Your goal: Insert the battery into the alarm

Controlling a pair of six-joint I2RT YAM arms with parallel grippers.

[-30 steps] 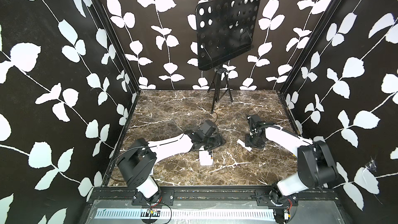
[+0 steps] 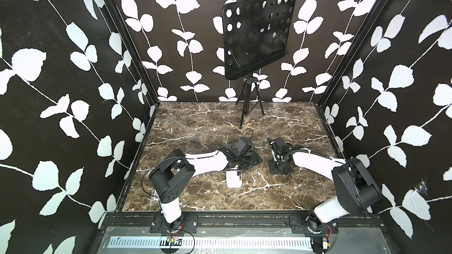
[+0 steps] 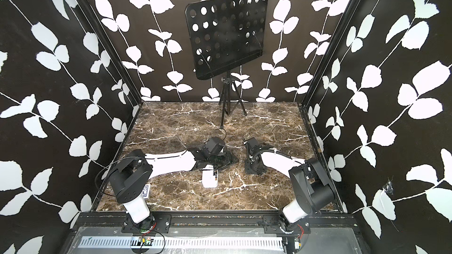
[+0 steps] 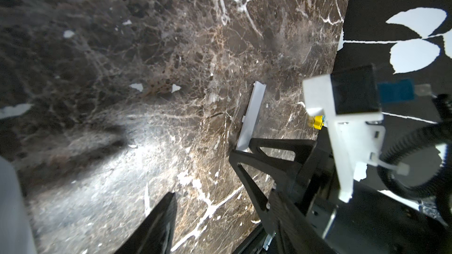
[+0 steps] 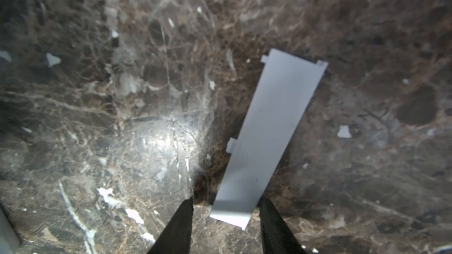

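A light grey strip, apparently a cover [image 5: 268, 136], lies flat on the marble table, small tabs along its edges. My right gripper is part open over the strip's lower end, one fingertip beside it; whether they touch is unclear. A white box, apparently the alarm [image 2: 234, 179], rests at front centre, partly under the left arm. My left gripper stands open over bare table, right of centre of the box in the top views, with nothing visible between its fingers. I cannot identify a battery.
A black music stand [image 2: 258, 33] stands at the back centre on tripod legs. The table's back area [image 2: 188, 117] is clear around it. Both arms are close together at the middle; patterned walls bound the sides and back. A small card [image 3: 146, 191] lies at front left.
My right gripper has moved left and toward the front, over the strip, hiding it in the top left view. My left gripper is slightly further right than about a second ago.
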